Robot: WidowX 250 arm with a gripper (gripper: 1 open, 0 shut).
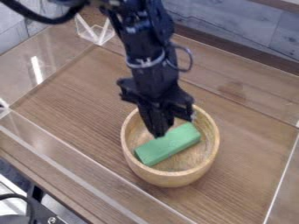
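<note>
A round light-wood bowl [177,172] sits on the wooden table, holding a green rectangular block [166,143] that lies slantwise inside it. My black gripper [156,121] is above the back left part of the bowl, its lower tips over or near the rim. Whether its fingers are open or shut is hard to make out. I see nothing green between them; the block lies below, largely uncovered.
The wooden table [65,105] is clear to the left and right of the bowl. Grey panelled walls stand behind, and dark cables show at the lower left edge.
</note>
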